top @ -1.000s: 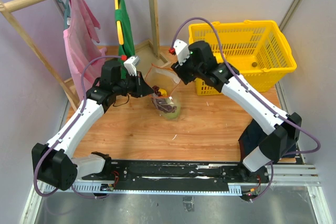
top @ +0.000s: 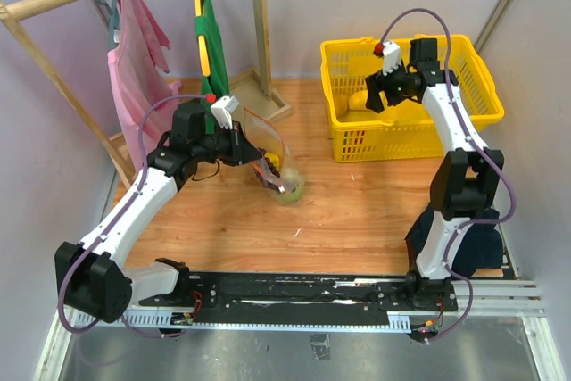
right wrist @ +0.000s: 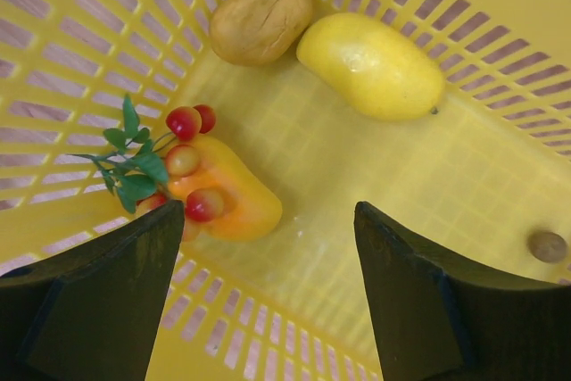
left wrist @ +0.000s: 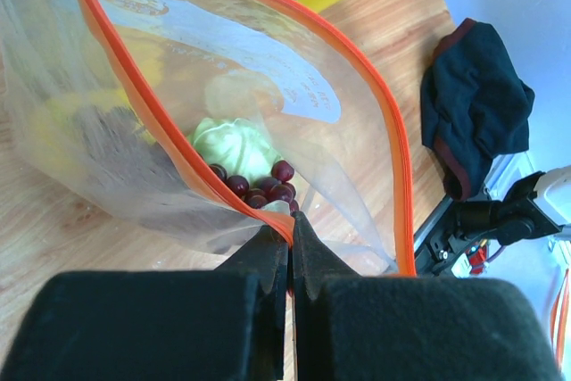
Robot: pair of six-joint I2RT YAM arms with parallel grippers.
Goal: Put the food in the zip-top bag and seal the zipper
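The clear zip bag (left wrist: 357, 69) with an orange zipper edge stands on the table with its mouth agape. My left gripper is shut on the bag's orange edge. Inside the bag sit a pale green cabbage-like piece (left wrist: 234, 149) and dark grapes (left wrist: 268, 189); something yellow shows through its side. My right gripper is over the yellow basket (top: 375, 144), fingers apart, nothing between them. Below it lie a yellow mango (right wrist: 375, 64), a brown potato-like item (right wrist: 260, 20), an orange-yellow fruit (right wrist: 236, 198) and red cherries with leaves (right wrist: 184, 122).
A small brown round item (right wrist: 546, 245) is near the basket's right side. Dark cloth (top: 477, 243) rests at the table's right. A wooden rack with a pink garment (top: 138, 60) and a green one (top: 212, 42) stands at the back left. The table's front middle is clear.
My right arm has swung right, from beside the bag's mouth to over the basket. The bag's free edge has sagged inward since a second ago. My left arm has stayed put.
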